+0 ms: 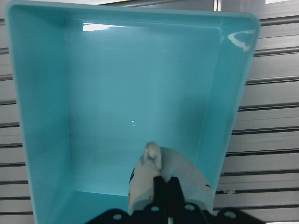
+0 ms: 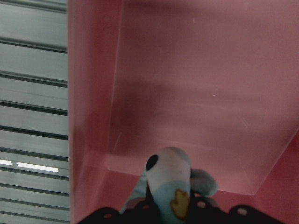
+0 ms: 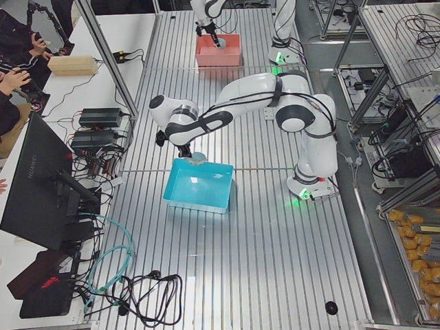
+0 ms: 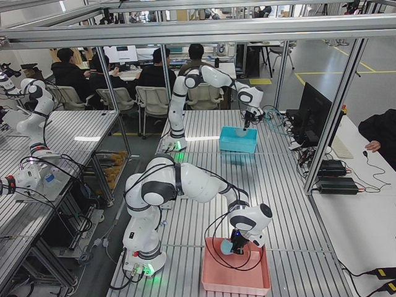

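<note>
A pale plush toy is gripped by my left gripper, which is shut on it above the back edge of the blue bin, seen in the camera left view. In the right wrist view a white and light-blue plush toy with a black eye and yellow patch sits in my right gripper, shut on it, over the inside of the pink bin. The blue bin's floor shows nothing else on it.
Both bins stand on slatted metal tables with clear space between them. A monitor, power supplies and cables line the side desk. Loose cables lie on the near table. Metal frame posts border the work area.
</note>
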